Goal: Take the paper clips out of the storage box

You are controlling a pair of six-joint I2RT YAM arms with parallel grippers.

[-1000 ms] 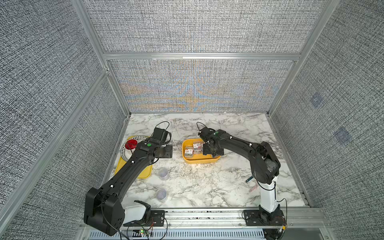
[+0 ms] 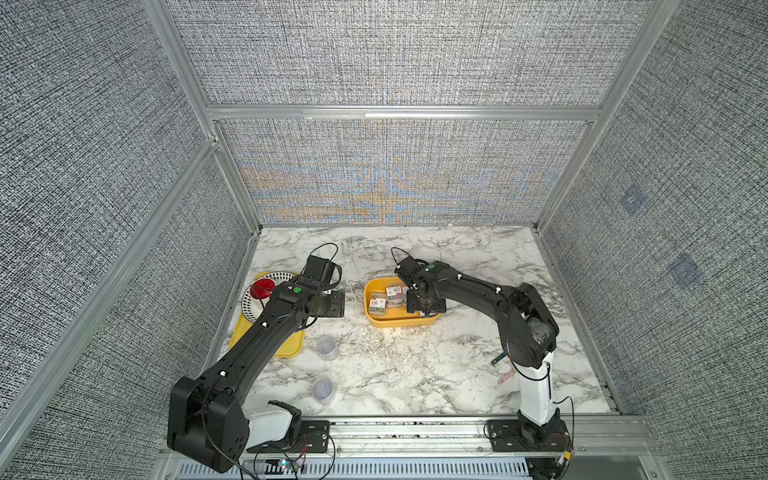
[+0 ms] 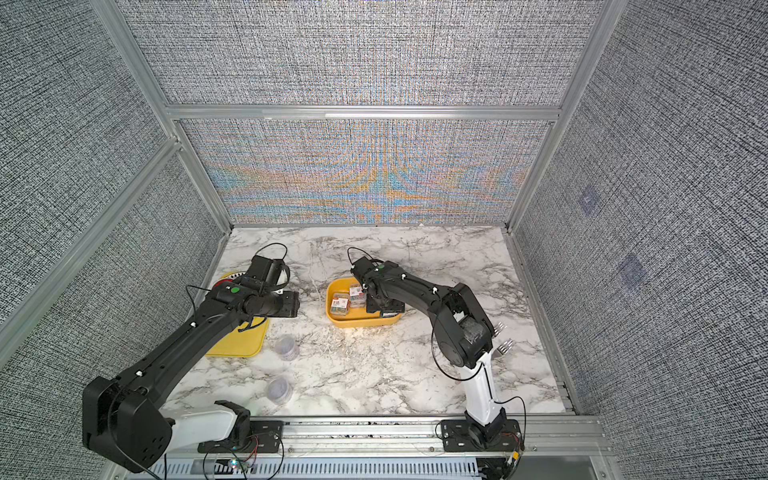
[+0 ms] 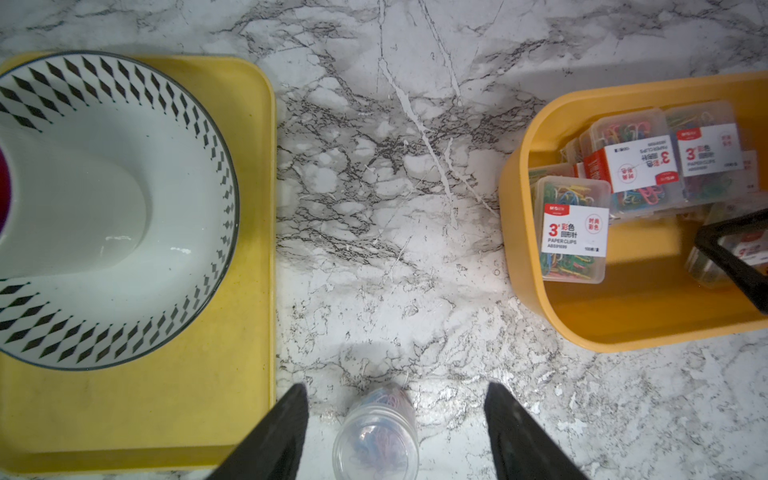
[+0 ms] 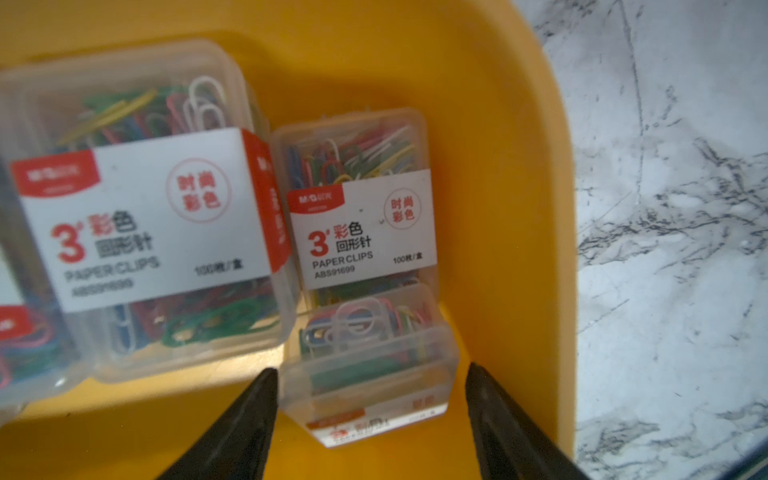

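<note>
The yellow storage box (image 2: 384, 321) holds several clear cases of coloured paper clips (image 4: 574, 230) with white labels. My right gripper is down inside the box at its right end, fingers open on either side of a tilted case (image 5: 368, 376), in front of a flat-lying case (image 5: 360, 224). My left gripper hangs open between the box and the yellow tray, above a clear cup (image 4: 376, 448); nothing shows held in it.
A yellow tray (image 4: 136, 408) with a patterned bowl (image 4: 176, 224) is at the left. A second clear cup (image 2: 323, 389) stands near the front. Cutlery (image 3: 502, 347) lies at the right. The back of the table is clear.
My right gripper has shifted very slightly within the box. The left arm has not visibly moved.
</note>
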